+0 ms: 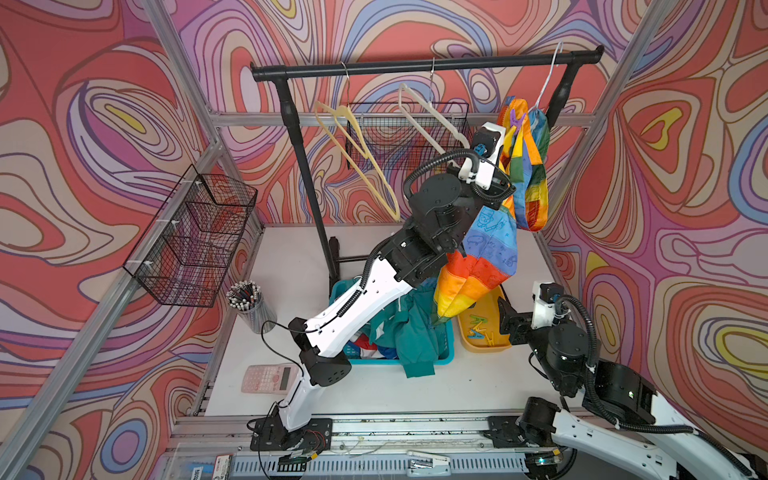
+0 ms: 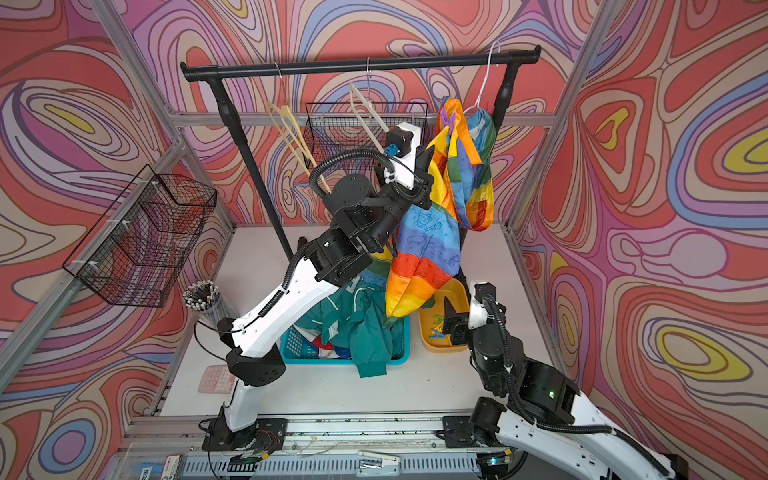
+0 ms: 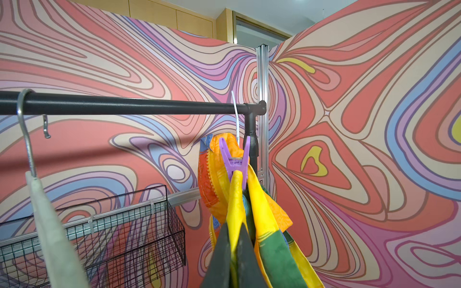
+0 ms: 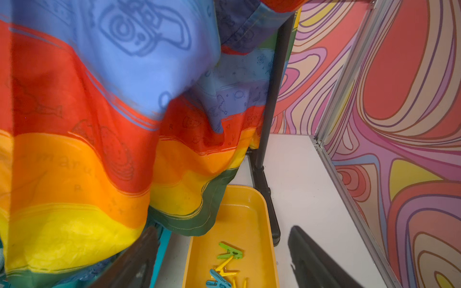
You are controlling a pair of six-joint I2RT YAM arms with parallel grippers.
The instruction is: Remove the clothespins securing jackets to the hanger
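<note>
The rainbow jacket (image 1: 489,240) hangs from a white hanger (image 1: 552,73) at the rail's right end. A purple clothespin (image 3: 235,164) pinches its yellow and orange fabric near the top in the left wrist view. Just below it, my left gripper is shut on a yellow fold of the jacket, the fold running from the clip down between the fingers. Down at the right, my right gripper (image 1: 505,313) stands open and empty. In the right wrist view, the jacket's lower part (image 4: 81,168) hangs in front and to the left of its fingers (image 4: 307,249).
Green, yellow and blue clothespins lie in a yellow bin (image 4: 261,211) below the jacket. A teal basket (image 1: 446,352) of clothes stands left of it. Empty yellow (image 1: 372,172) and white hangers (image 1: 416,120) hang along the black rail (image 1: 384,67); wire baskets (image 1: 192,248) line the walls.
</note>
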